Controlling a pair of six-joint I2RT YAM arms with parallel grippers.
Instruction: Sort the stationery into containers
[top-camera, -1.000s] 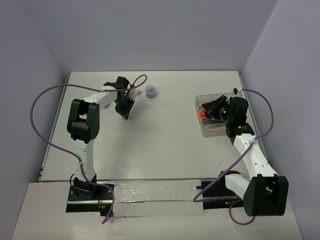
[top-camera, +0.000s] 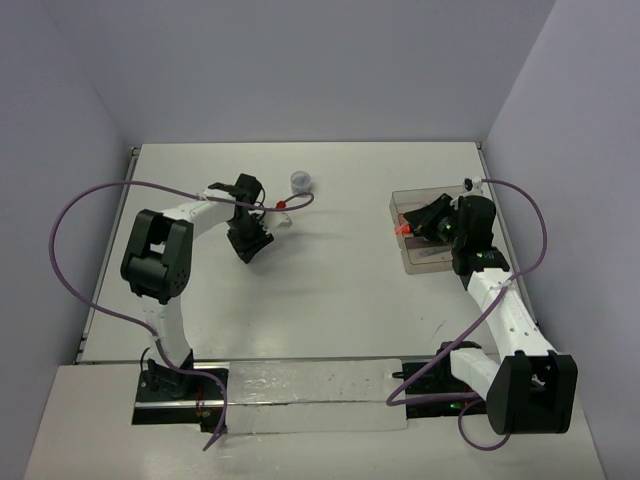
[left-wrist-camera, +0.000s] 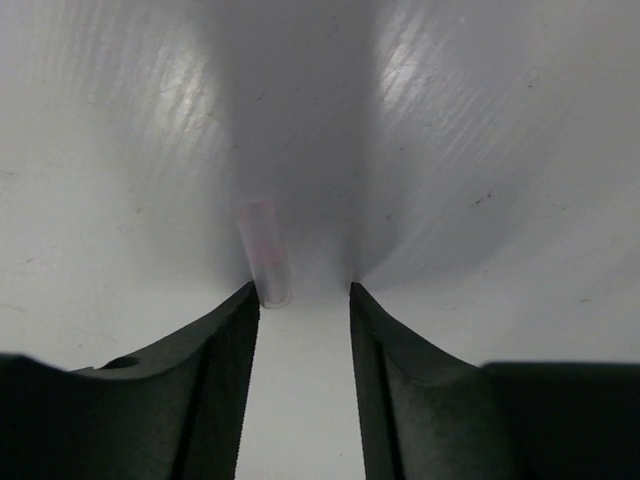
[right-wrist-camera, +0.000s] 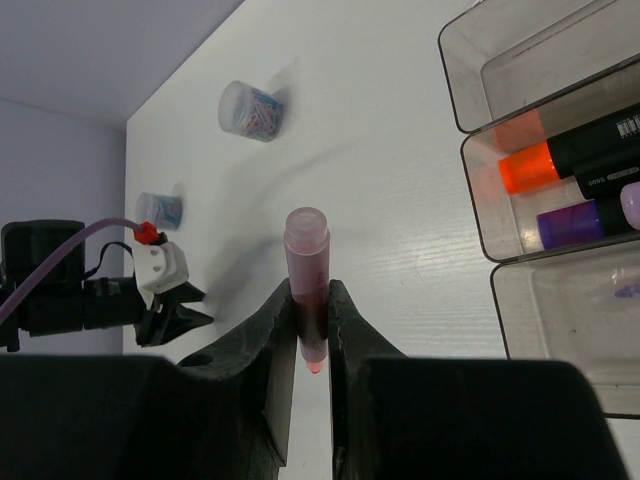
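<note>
In the left wrist view my left gripper stands open just above the white table. A small translucent pinkish stick lies there, close to the left fingertip and partly in line with the gap. From above, the left gripper is over the left half of the table. My right gripper is shut on a translucent pink pen, held up beside the clear organizer. Two dark markers, one with an orange cap and one with a purple end, lie in its middle compartment.
A clear jar of small coloured pieces stands at the back of the table, and a second jar is near the left arm. Walls close in the back and sides. The table's middle is clear.
My left gripper has come forward and slightly right, and its fingers look wider apart than before. The right arm has stayed almost in place over the organizer.
</note>
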